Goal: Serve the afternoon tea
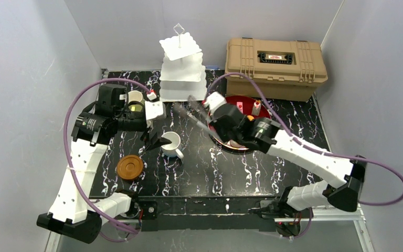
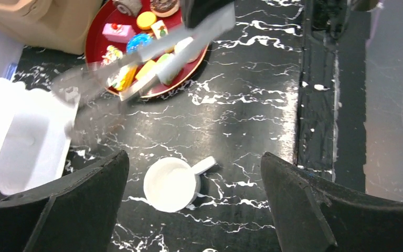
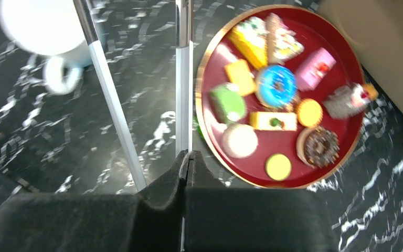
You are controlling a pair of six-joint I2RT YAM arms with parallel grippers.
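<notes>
Silver tongs (image 3: 113, 105), blurred in the top and left wrist views, are held in my right gripper, which is shut on them. Their ends point left toward the white tiered stand (image 1: 183, 92). Behind the right arm lies a round red tray (image 3: 200, 100) of toy sweets, including a blue donut (image 3: 276, 85) and a pink cake (image 3: 315, 69). No sweet shows between the tong tips. My left gripper is open, its fingers spread to either side of a white handled cup (image 2: 171, 185) in its wrist view, with nothing gripped.
The tan toolbox (image 1: 275, 68) stands at the back right. A round brown lid (image 1: 130, 167) rests at front left. Beside the left arm, a pale container (image 1: 135, 96) is partly hidden. The table's front middle is clear.
</notes>
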